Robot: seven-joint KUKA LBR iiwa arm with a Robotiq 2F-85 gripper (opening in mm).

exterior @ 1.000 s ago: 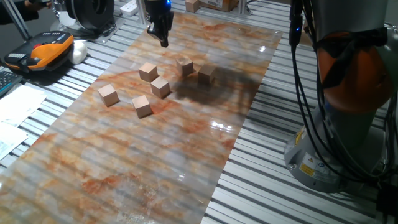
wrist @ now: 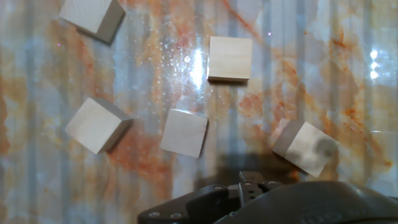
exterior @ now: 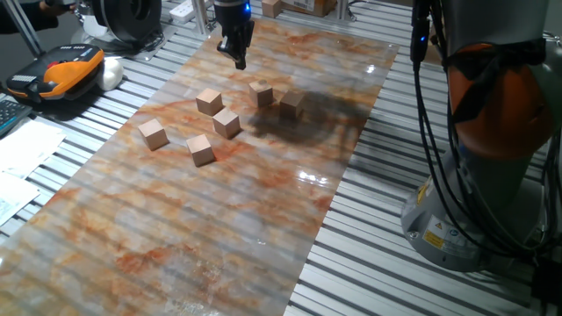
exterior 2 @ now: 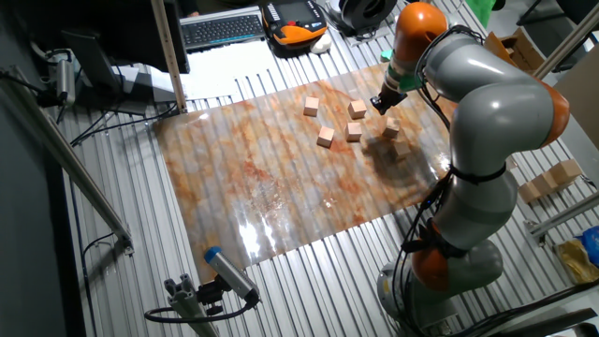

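Several plain wooden cubes lie apart on the marbled sheet (exterior: pixel 167 228). In exterior view 1 they include a left cube (exterior: pixel 153 134), a front cube (exterior: pixel 200 150), a middle cube (exterior: pixel 226 123), a cube behind it (exterior: pixel 209 102), a far cube (exterior: pixel 261 94) and a shaded cube (exterior: pixel 291 105). My gripper (exterior: pixel 240 64) hangs above the sheet, beyond the group, its fingers drawn together to a narrow tip with nothing showing between them. In the wrist view, the gripper fills the lower edge; the nearest cubes are a tilted one (wrist: pixel 305 147) and a pale one (wrist: pixel 185 133).
An orange-and-black device (exterior: pixel 61 75) and papers (exterior: pixel 26 158) lie beyond the sheet's left edge. More wooden blocks (exterior 2: pixel 550 182) stand off the sheet near the arm. The near part of the sheet is bare.
My gripper has moved slightly to the right in exterior view 1, with its tip a little lower. The cubes have stayed where they were.
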